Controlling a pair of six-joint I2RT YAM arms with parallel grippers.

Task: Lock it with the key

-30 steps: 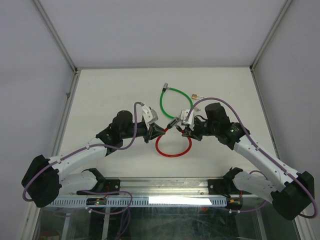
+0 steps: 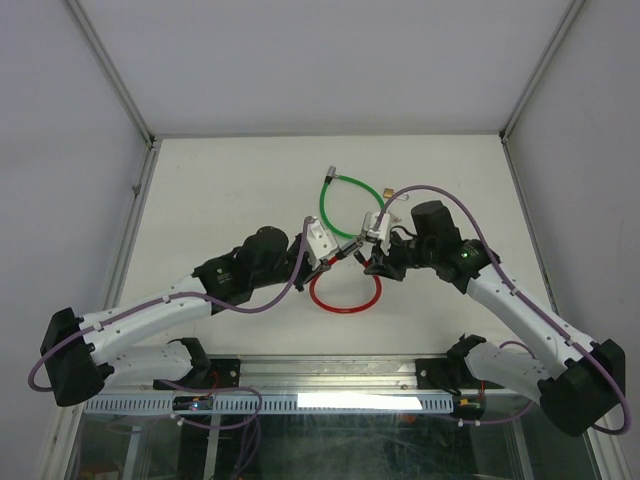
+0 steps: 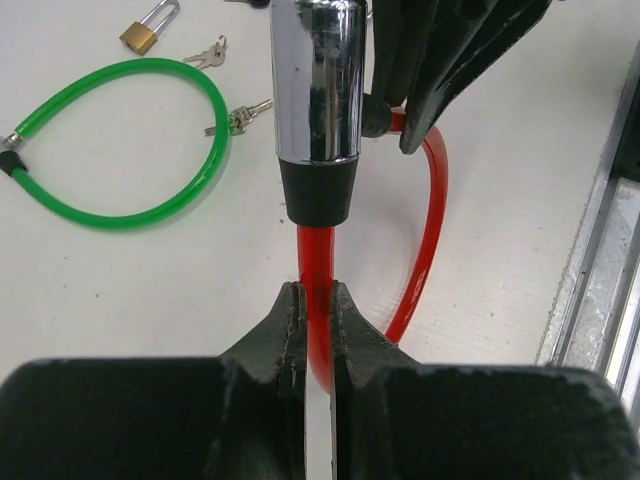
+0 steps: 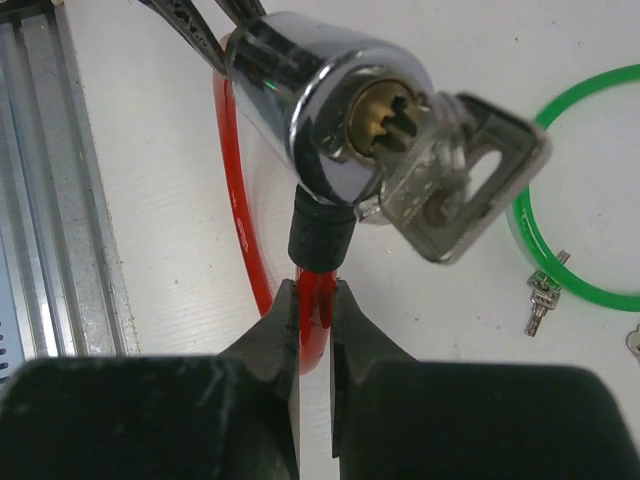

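A red cable lock [image 2: 345, 310] hangs in a loop between my two grippers. Its chrome lock cylinder [image 3: 318, 80] has a black collar, and just below that my left gripper is shut on the red cable. A metal key [image 4: 465, 190] sits at the cylinder's keyhole in the right wrist view. My right gripper is shut on the cable's other end, below a black end collar [image 4: 320, 232]. That collar meets the cylinder's side; whether its plug is inside is hidden. From above, both grippers [image 2: 346, 262] nearly touch.
A green cable lock [image 2: 329, 200] lies on the white table behind the grippers. Near it are a small brass padlock [image 3: 139, 38] and loose keys [image 3: 238, 118]. The table's left side is clear; a metal rail [image 2: 330, 370] runs along the front.
My left gripper's wrist has swung right, tilting closer to the right gripper. The cylinder has shifted slightly right. My right arm has moved only a little, and both grippers keep their hold.
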